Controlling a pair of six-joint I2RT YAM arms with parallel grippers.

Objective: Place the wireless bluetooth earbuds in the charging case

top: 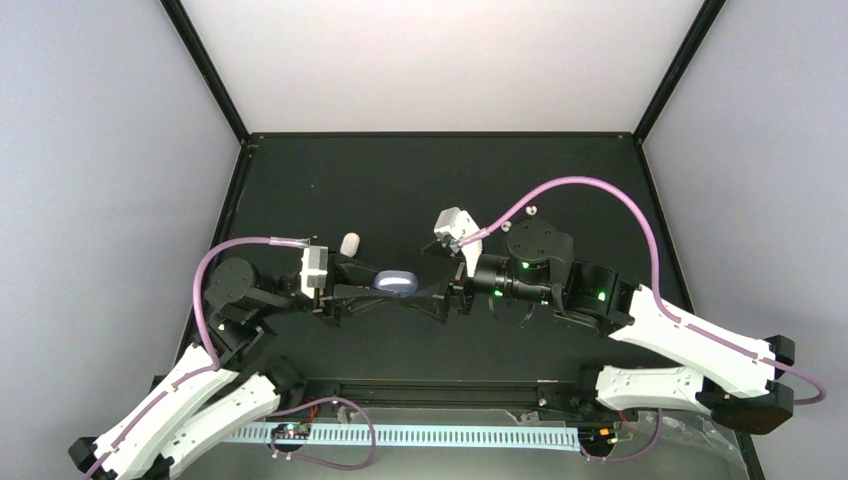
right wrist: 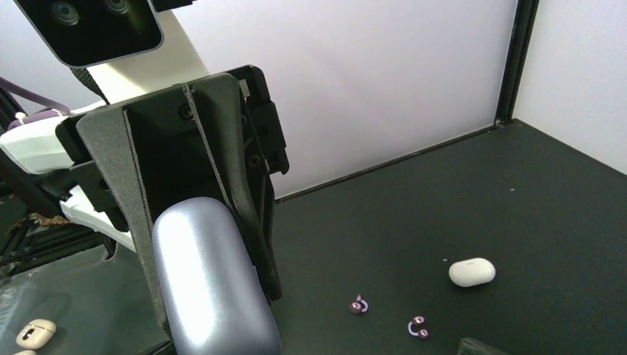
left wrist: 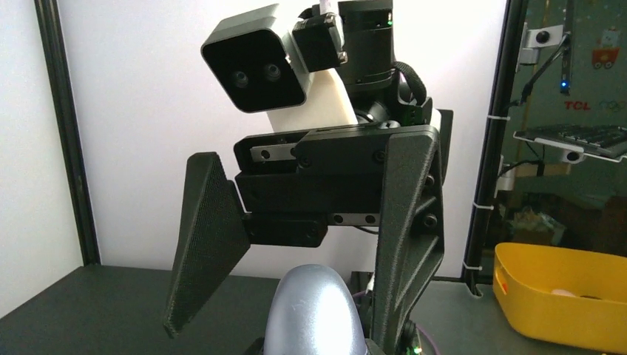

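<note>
A silvery-lilac charging case is held in my left gripper, shut on it. My right gripper stands open just to the right of the case; in the left wrist view its fingers are spread around the case's far side, and whether they touch it cannot be told. The right wrist view shows small purple earbuds lying on the dark mat, along with a white case.
Two small objects lie behind the right arm. A pale earbud-like object is at lower left in the right wrist view. A yellow bin stands outside at the right of the left wrist view. The back of the mat is clear.
</note>
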